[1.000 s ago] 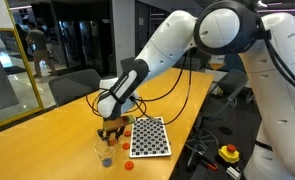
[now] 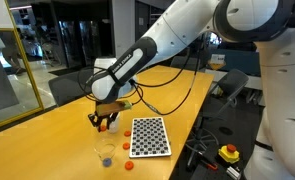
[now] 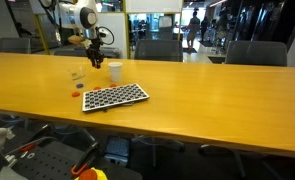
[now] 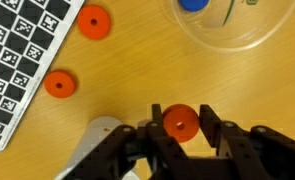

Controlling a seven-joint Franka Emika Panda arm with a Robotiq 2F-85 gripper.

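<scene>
An orange disc [image 4: 181, 122] sits between the fingertips of my gripper, which is shut on it. The wrist view shows bare table right under the disc. A clear cup [image 4: 237, 18] with a blue piece [image 4: 193, 3] inside lies at that view's top edge, apart from the fingers. In exterior view 1 my gripper [image 2: 102, 125] hangs above the table, behind the clear cup [image 2: 105, 155]. Two loose orange discs [image 4: 94, 21] lie beside the checkered board [image 4: 22, 55] in the wrist view.
A white cup [image 4: 99, 145] stands close to the gripper's left side in the wrist view; exterior view 2 shows this white cup [image 3: 115, 72] behind the board [image 3: 114, 96]. Much of the long table [image 3: 217, 100] is bare to the right.
My gripper has risen from low beside the clear cup, with the arm lifting up and slightly back. The cup and the board stand where they were.
</scene>
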